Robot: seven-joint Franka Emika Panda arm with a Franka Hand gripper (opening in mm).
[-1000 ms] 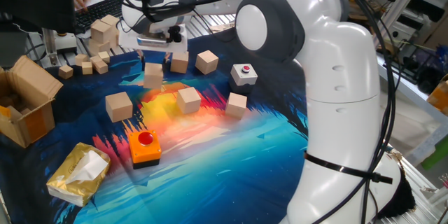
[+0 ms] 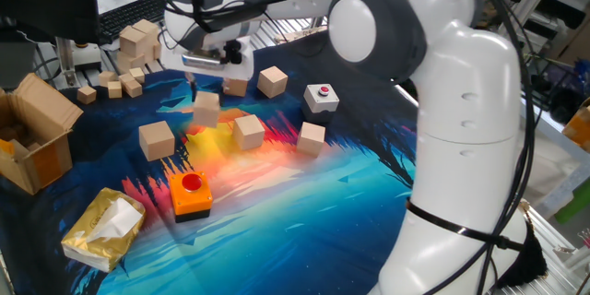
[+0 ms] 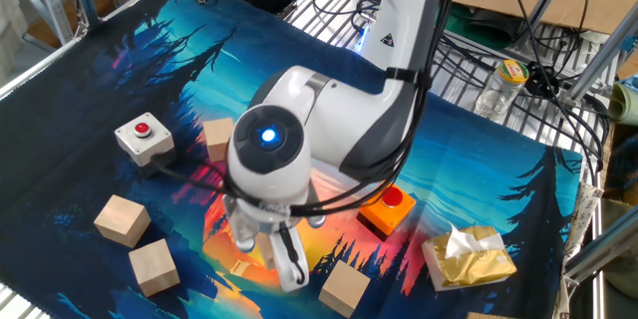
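My gripper points down over the far part of the printed cloth in exterior view 1. Directly below it is a slightly tilted wooden block; whether the fingertips touch it or hold it is unclear. From above, in exterior view 2, the white hand covers most of the fingers and of the block under them. Other wooden blocks stand around: one to the left, one in the middle, one at the right, and two farther back.
An orange box with a red button and a gold tissue pack lie toward the front. A grey button box stands at the right. On the left are an open carton and piled blocks. The cloth's front right is clear.
The arm and gripper have shifted slightly right in exterior view 1. The block beneath the gripper has moved a little right and down and now looks tilted. The other blocks stay put.
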